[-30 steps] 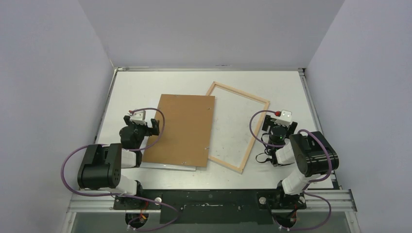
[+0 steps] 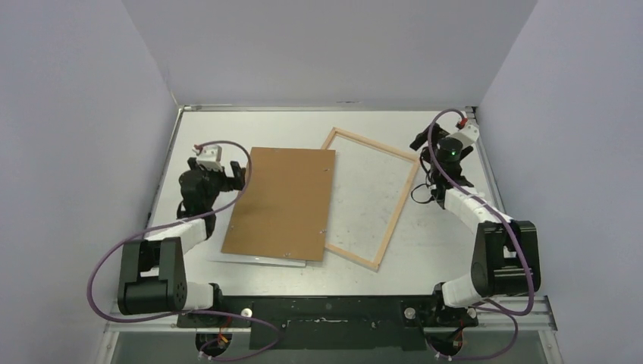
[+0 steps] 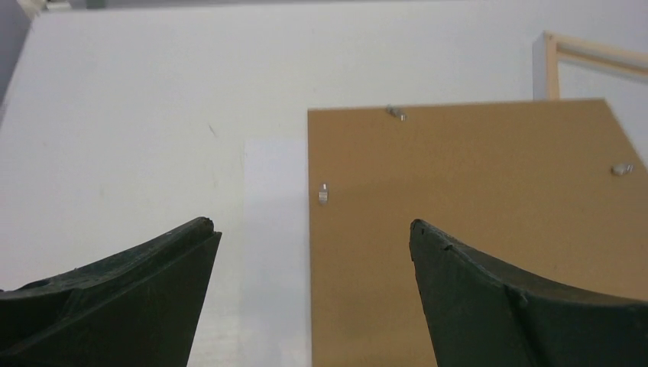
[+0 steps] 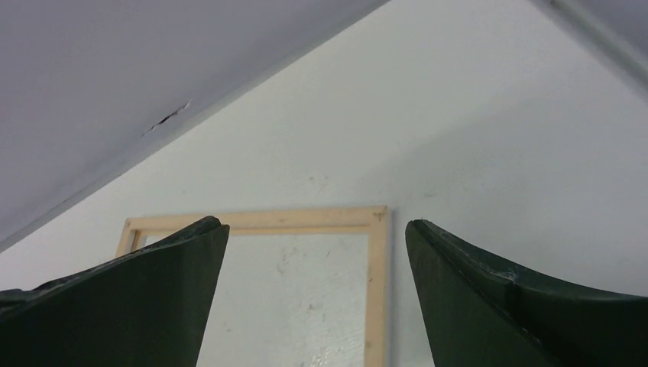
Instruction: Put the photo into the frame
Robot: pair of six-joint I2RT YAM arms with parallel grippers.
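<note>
The light wooden frame (image 2: 398,210) lies tilted on the table right of centre; inside it is a pale, speckled surface. Overlapping its left side is a brown backing board (image 2: 284,205) with small metal clips along its edges. Under the board a white sheet (image 2: 261,260), possibly the photo, shows at the left and front edges; its face is hidden. My left gripper is open by the board's left edge, nothing between its fingers. Open and empty too, my right gripper hovers by the wooden frame's far right corner (image 4: 378,214).
Bare white table (image 2: 440,250) lies right of the wooden frame and along the front. Walls rise at the back and both sides. A black strap dangles beside the right wrist.
My left arm has moved a shorter way back and slightly left. Frame, board and sheet have stayed put.
</note>
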